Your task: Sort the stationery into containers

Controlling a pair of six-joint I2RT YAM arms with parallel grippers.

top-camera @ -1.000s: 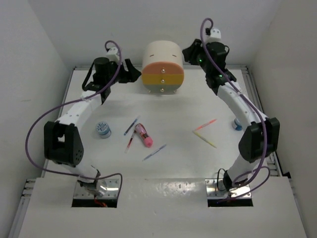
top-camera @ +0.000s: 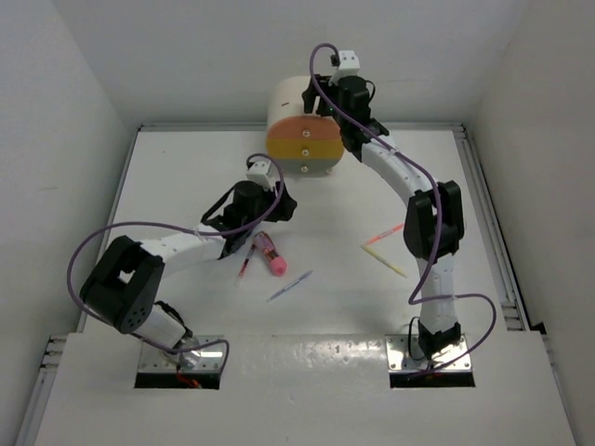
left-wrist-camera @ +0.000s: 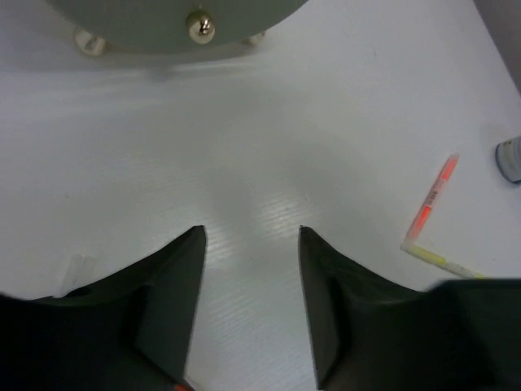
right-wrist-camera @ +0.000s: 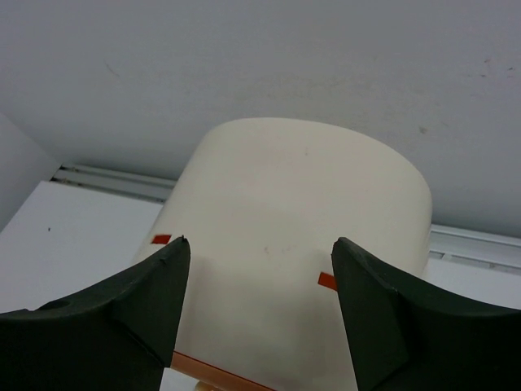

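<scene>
My left gripper (top-camera: 274,200) hangs open over the middle of the table, above the pens near a pink pencil case (top-camera: 271,255). In the left wrist view a red pen (left-wrist-camera: 431,195), a yellow pen (left-wrist-camera: 444,264) and a clear pen (left-wrist-camera: 75,274) lie below it. A blue-white pen (top-camera: 290,285) lies lower in the top view. My right gripper (top-camera: 321,98) is open over the cream top of the three-drawer cabinet (top-camera: 305,149), whose top fills much of the right wrist view (right-wrist-camera: 285,179).
A cup (left-wrist-camera: 508,159) shows at the right edge of the left wrist view. Walls stand behind and at both sides. The table's right part around the red and yellow pens is mostly clear.
My left gripper has come forward from beside the cabinet to over the pens. My right gripper has moved left onto the space above the cabinet top.
</scene>
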